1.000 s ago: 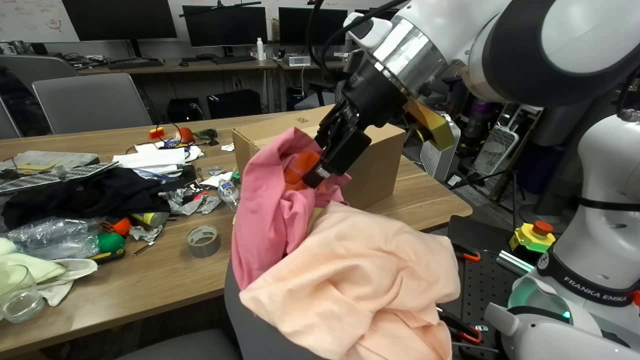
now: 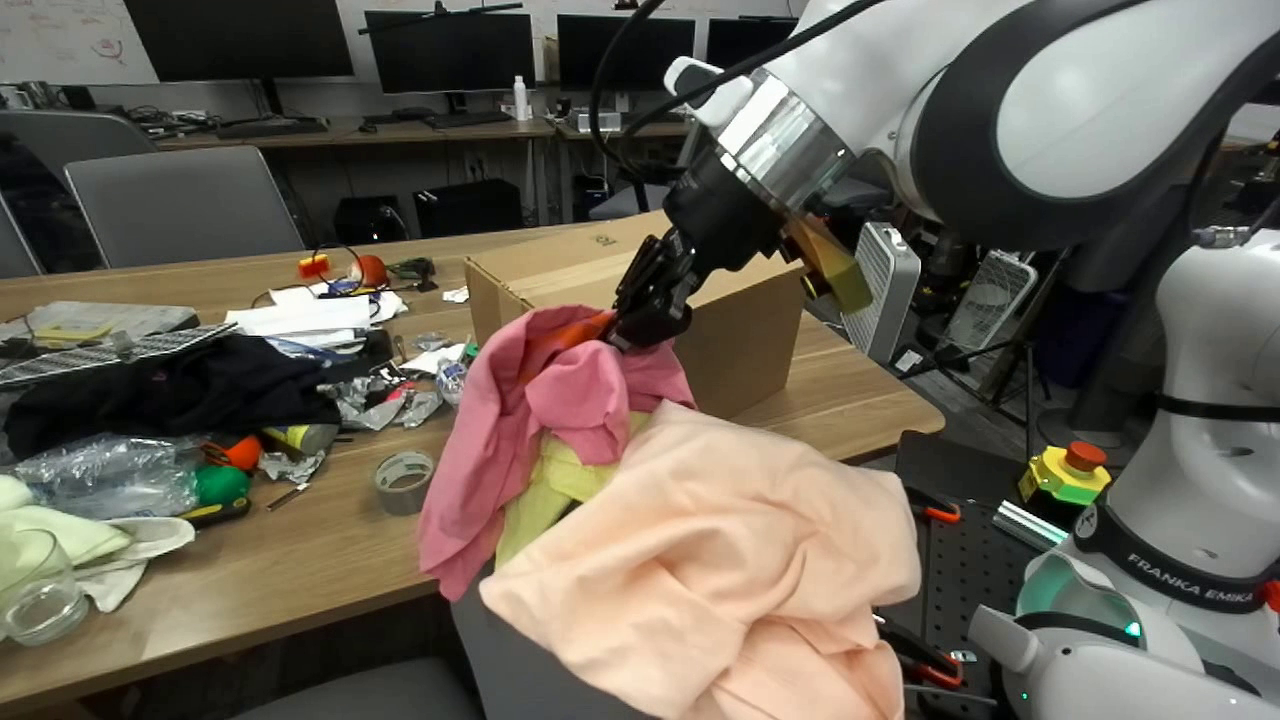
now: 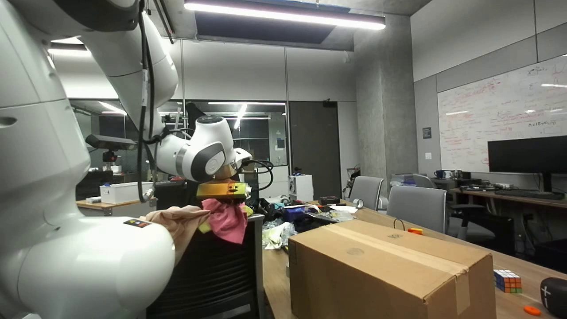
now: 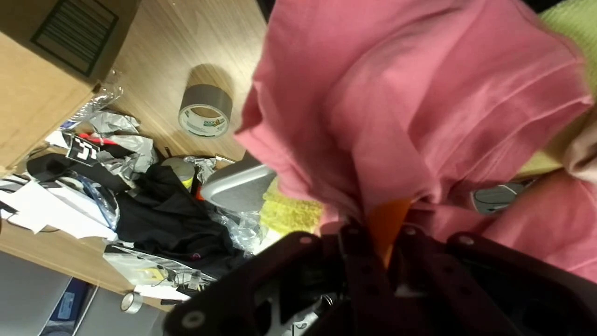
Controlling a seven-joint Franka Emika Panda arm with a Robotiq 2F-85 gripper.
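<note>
My gripper point(image 2: 606, 332) is shut on a pink cloth point(image 2: 560, 396), above the back of a grey chair. In the wrist view the cloth's folds point(image 4: 392, 112) run down to the gripper, where an orange piece shows at the fingertips; how much fabric is pinched is hidden. Beneath the pink cloth is a yellow-green cloth point(image 2: 524, 528), partly covered. A peach cloth point(image 2: 732, 564) lies draped over the chair, overlapping it. From the other side, the pink cloth point(image 3: 228, 220) hangs below the gripper by the chair back.
A large cardboard box point(image 2: 750, 348) stands on the table close behind the gripper. A roll of grey tape point(image 2: 405, 482) sits near the table's front edge. Clutter with a black cloth point(image 2: 192, 390), plastic and papers fills the table's left. Bare wood surrounds the tape.
My gripper has moved slightly left in exterior view 1. The pink cloth has shifted left and changed its folds, and more of the yellow-green cloth shows. The peach cloth looks unmoved.
</note>
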